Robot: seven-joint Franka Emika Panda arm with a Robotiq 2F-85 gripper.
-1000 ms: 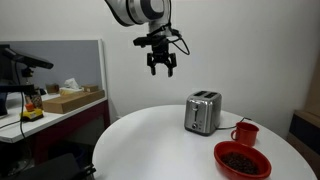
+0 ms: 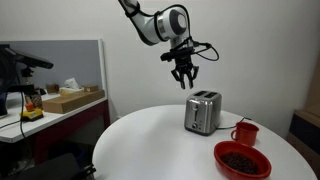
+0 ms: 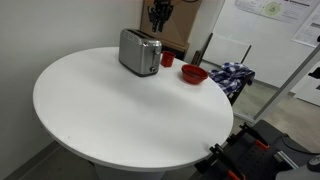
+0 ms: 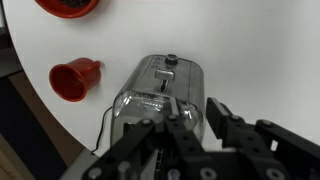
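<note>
A silver toaster stands upright on the white round table, its slots facing up. High above its left part in exterior view 1 hangs my gripper, pointing down and clear of the toaster. A gap shows between the fingers, with nothing in it. From the wrist, the toaster lies beneath the fingers, which cover part of its top. Exterior view 2 has the gripper small and partly lost against the dark background beyond the toaster.
A red mug stands right of the toaster, with a cord running behind it. A red bowl of dark pieces sits nearer the front. Much of the white table is bare. A side table with boxes stands at left.
My gripper has travelled right and slightly down, from left of the toaster to above it. The gap between its fingers looks narrower. Toaster, mug and bowl have stayed put.
</note>
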